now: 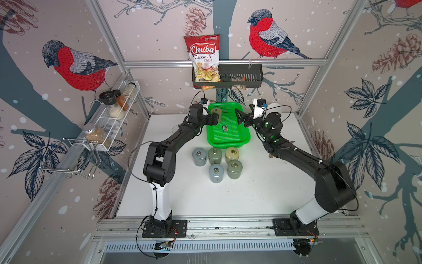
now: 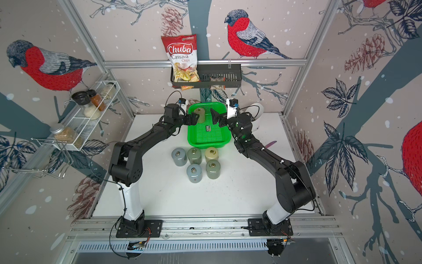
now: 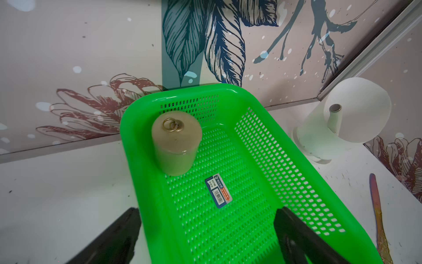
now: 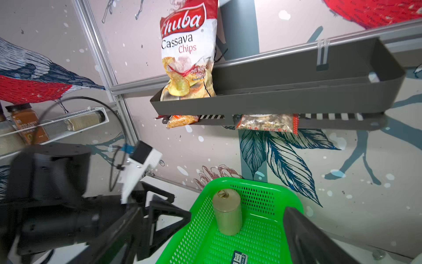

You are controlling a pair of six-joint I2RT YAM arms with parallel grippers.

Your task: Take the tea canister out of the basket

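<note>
A beige cylindrical canister with a ring on its lid stands upright inside the green basket (image 1: 228, 140), in the back left corner; the right wrist view shows it too (image 4: 226, 213). My left gripper (image 1: 211, 118) is open over the basket's left side, in front of and above the canister, its fingers empty. My right gripper (image 1: 241, 115) stands open above the right part of the basket, to the right of the canister, holding nothing.
Several lidded canisters (image 1: 215, 173) stand in front of the basket. A shelf (image 4: 281, 96) with a chips bag hangs on the back wall above it. A white holder (image 3: 321, 136) and a knife (image 3: 377, 202) lie right of the basket. The front table is otherwise clear.
</note>
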